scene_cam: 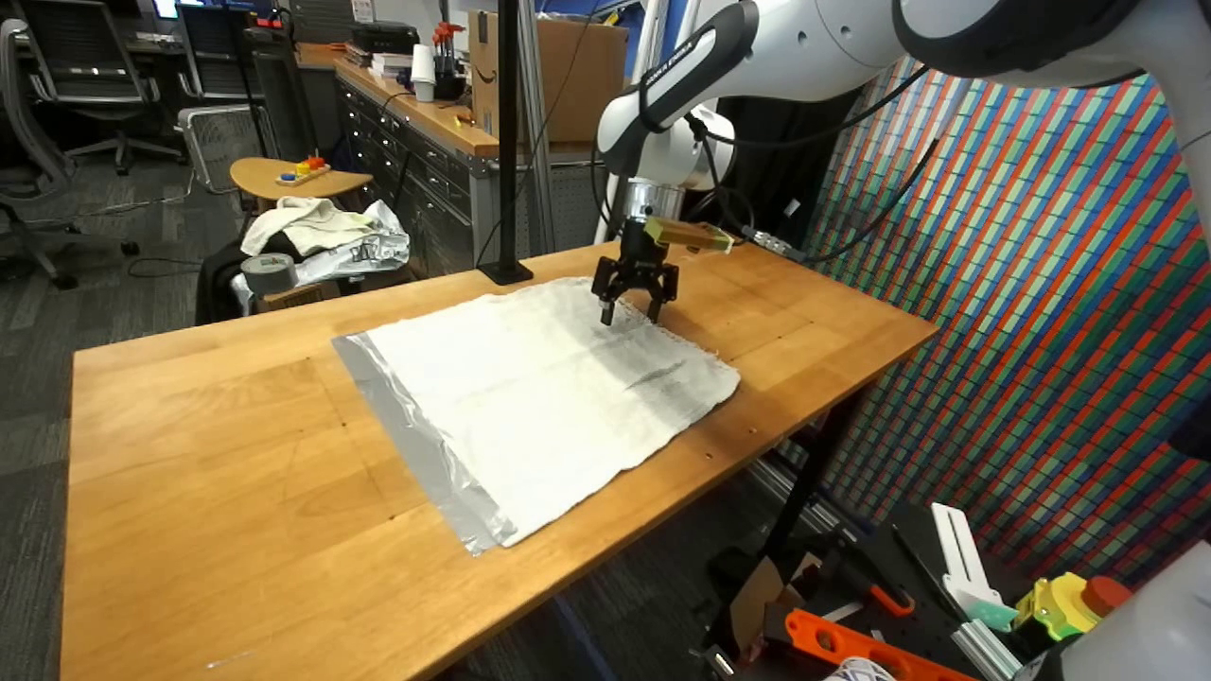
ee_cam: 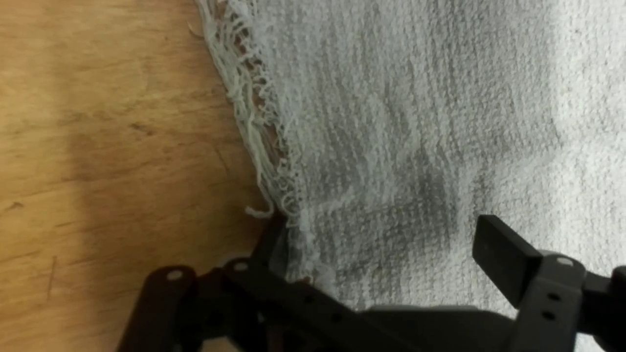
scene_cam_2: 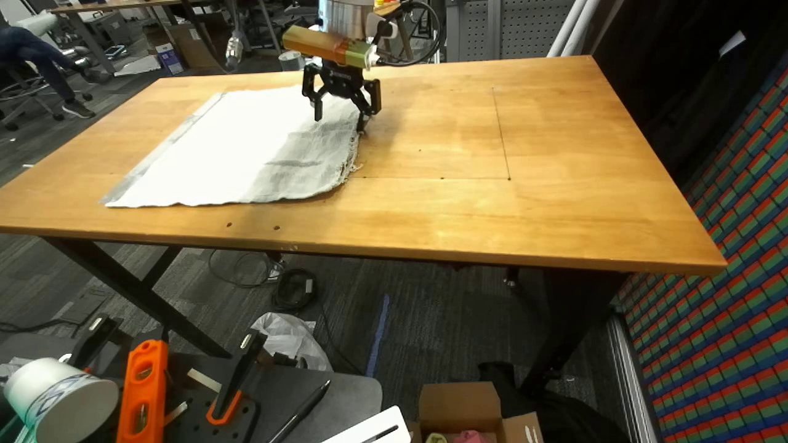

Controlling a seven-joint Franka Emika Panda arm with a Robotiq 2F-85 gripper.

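Note:
A white cloth [scene_cam: 534,397] lies flat on the wooden table, over a grey plastic sheet [scene_cam: 397,420] that shows along its left side. My gripper [scene_cam: 629,316] stands open at the cloth's frayed edge, pointing down, with its fingers spread wide. In the wrist view one finger [ee_cam: 507,258] is above the cloth's weave. The other finger's tip is down by the frayed border [ee_cam: 258,117], where bare wood begins; whether it presses on the cloth cannot be told. No fabric is pinched between the fingers.
Bare tabletop [scene_cam_2: 458,184] stretches away on the gripper's side of the cloth, and more [scene_cam: 227,454] lies past the plastic sheet. A black post [scene_cam: 506,170] rises at the table's back edge. Tools such as an orange level [scene_cam_2: 143,391] sit on a lower surface in front.

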